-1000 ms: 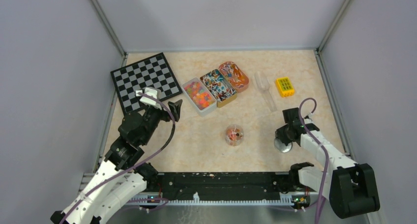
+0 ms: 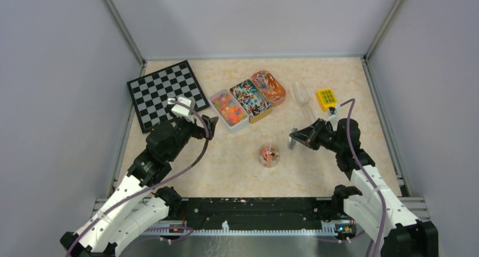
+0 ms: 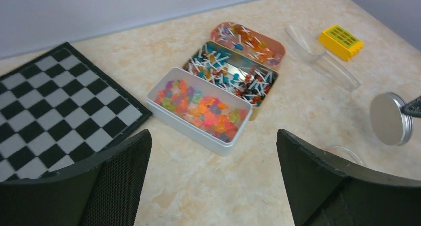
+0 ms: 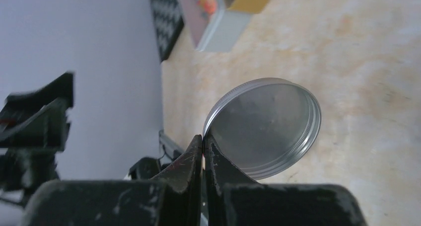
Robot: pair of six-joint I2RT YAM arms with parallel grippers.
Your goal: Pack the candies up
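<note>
A round silver lid (image 4: 268, 129) is pinched at its rim by my right gripper, which is shut on it. In the top view that lid (image 2: 292, 138) hangs on edge, to the right of the clear round jar (image 2: 269, 155) with candies inside. My left gripper stands open and empty, over the table in front of the boxes. A white box of gummy candies (image 3: 198, 109), a tin of white-stick lollipops (image 3: 231, 74) and an orange box of lollipops (image 3: 250, 42) lie side by side at the back.
A clear plastic scoop (image 2: 304, 101) and a yellow block (image 2: 327, 99) rest at the back right. The checkered board (image 2: 168, 93) takes up the back left. Bare table (image 2: 226, 166) stretches left of the jar.
My right gripper has lifted the lid off the table's right front, moving left and back, and turned it on edge. The left arm has shifted slightly to the right.
</note>
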